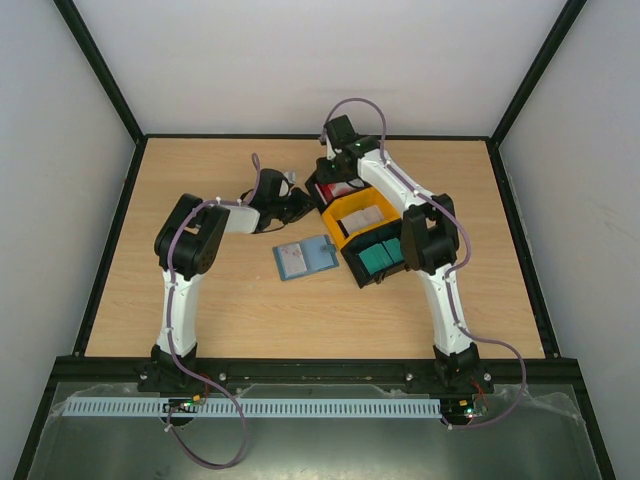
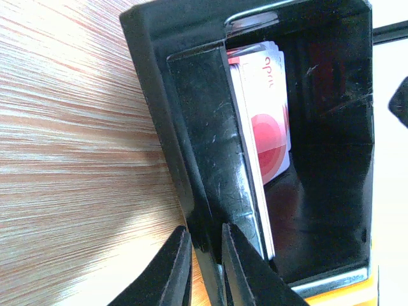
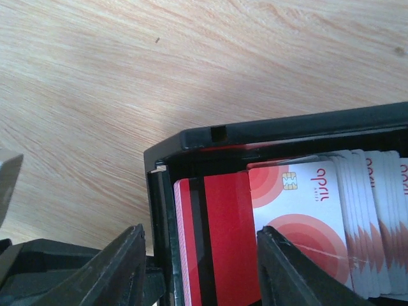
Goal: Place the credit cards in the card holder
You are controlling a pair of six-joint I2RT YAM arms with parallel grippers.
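A black box (image 2: 146, 76) holds red and white cards (image 2: 261, 127), seen in the left wrist view. My left gripper is shut on the box's end wall. In the right wrist view, red cards (image 3: 229, 236) stand beside white april cards (image 3: 299, 217) inside that box. My right gripper is over the box's end, its fingers apart, with no card clearly held between them.
A yellow box (image 1: 380, 230) with light cards and a black box with teal cards (image 1: 375, 258) sit nearer the front. A blue holder with a card (image 1: 320, 255) lies left of them. The table's left side is clear.
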